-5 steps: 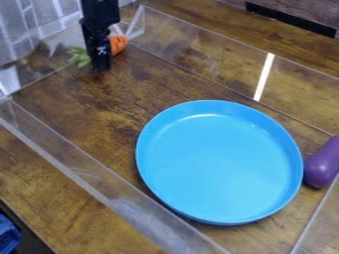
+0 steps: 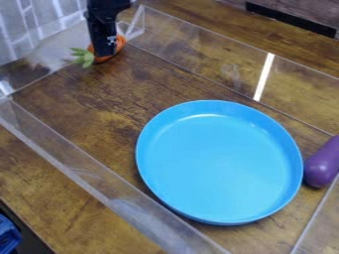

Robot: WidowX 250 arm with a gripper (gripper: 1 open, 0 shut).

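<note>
My black gripper [image 2: 106, 42] is at the top left, directly over an orange carrot [image 2: 117, 48] with green leaves [image 2: 82, 57], in the back corner of the clear-walled area. The gripper covers part of the carrot, and its fingers appear close together; whether anything is between them is hard to see. A large blue plate [image 2: 219, 159] lies on the wooden surface at the lower right.
A purple eggplant [image 2: 319, 165] lies right of the plate. Clear walls [image 2: 79, 159] border the wooden area. The middle-left of the surface is bare. A dark blue object [image 2: 7, 236] shows at the bottom left edge.
The gripper has shifted slightly up and toward the back over the last second, now leaving more of the carrot's near side showing. The plate and eggplant are unchanged.
</note>
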